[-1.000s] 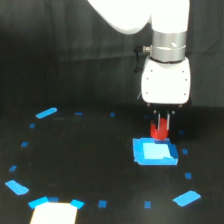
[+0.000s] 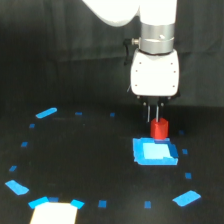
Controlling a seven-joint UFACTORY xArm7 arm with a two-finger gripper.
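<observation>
A red block [image 2: 159,129] stands upright at the back edge of a blue square piece [image 2: 139,150] with a pale, whitish middle. Whether it rests on the blue piece or just behind it is not clear. My gripper [image 2: 154,116] points down above the block, a little to its left. A gap shows between the two thin dark fingers, and no object is seen held in it. The fingertips are near the block's top; whether they touch it cannot be made out.
Small blue marks and strips [image 2: 17,187] are scattered over the dark table [image 2: 85,160]. A whitish piece [image 2: 54,213] lies at the front left edge. The middle left is mostly clear.
My gripper has moved up and to the left, away from around the red block. The block and the blue piece look to be in the same place.
</observation>
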